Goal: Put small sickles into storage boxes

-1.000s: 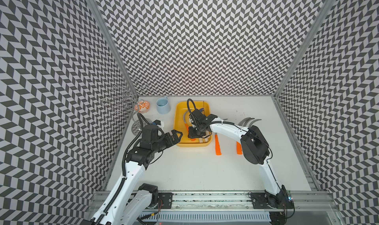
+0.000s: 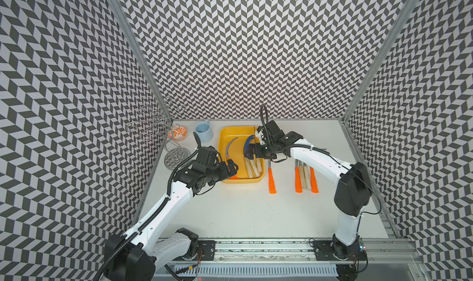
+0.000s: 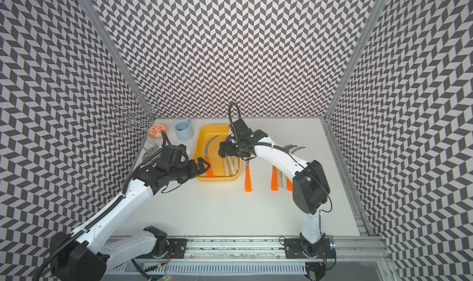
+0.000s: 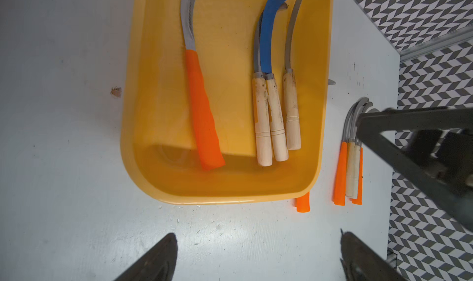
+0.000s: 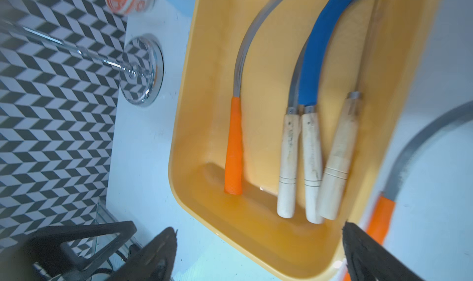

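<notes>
The yellow storage box (image 4: 226,199) holds an orange-handled sickle (image 4: 201,108) on its left side. Three wooden-handled sickles lie on its right; a blue blade or cover (image 4: 268,34) shows among them. Outside, just right of the box, an orange-handled sickle (image 2: 272,181) lies on the table. Farther right is a group of orange- and wooden-handled sickles (image 2: 304,177). My left gripper (image 2: 232,167) is over the box's front left part, fingers wide apart and empty. Above the box's right side, my right gripper (image 2: 253,152) stands open, nothing between its fingers.
A light blue mug (image 2: 203,132), an orange-patterned bowl (image 2: 177,132) and a wire stand with a round metal base (image 2: 176,157) occupy the back left. The table (image 2: 246,212) in front of the box is clear.
My right gripper has risen and moved right, away from the orange-handled sickle in the box. The left arm has reached forward and right, over the box's front left part.
</notes>
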